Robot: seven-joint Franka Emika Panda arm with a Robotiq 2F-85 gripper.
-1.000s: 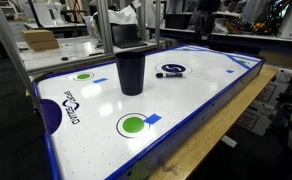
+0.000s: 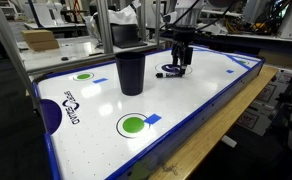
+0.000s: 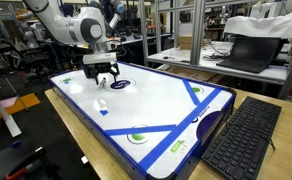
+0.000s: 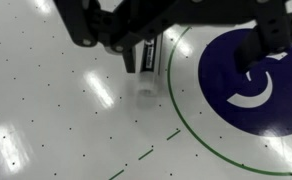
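Note:
A dark marker-like stick (image 2: pixel 169 73) lies on the white table beside the purple round logo. In the wrist view, part of the stick (image 4: pixel 148 70) shows, with a black-and-white body and a pale, see-through end; its upper part is hidden behind the gripper. My gripper (image 2: pixel 180 64) is low over the table, directly by the stick, pointing down. Its fingers stand open, and the stick appears near the left finger in the wrist view. Whether a finger touches it, I cannot tell. A black bin (image 2: pixel 131 74) stands upright nearer the exterior camera.
The white table (image 3: pixel 166 95) carries flat markings and blue tape, with open room around the stick. Off its near end in the second exterior view is a black keyboard (image 3: pixel 247 137), and a laptop (image 3: pixel 258 51) sits on a bench beyond its far side.
My gripper has come down from above the far part of the table, shifting left in exterior view 1 to the stick. The stick and bin look unmoved.

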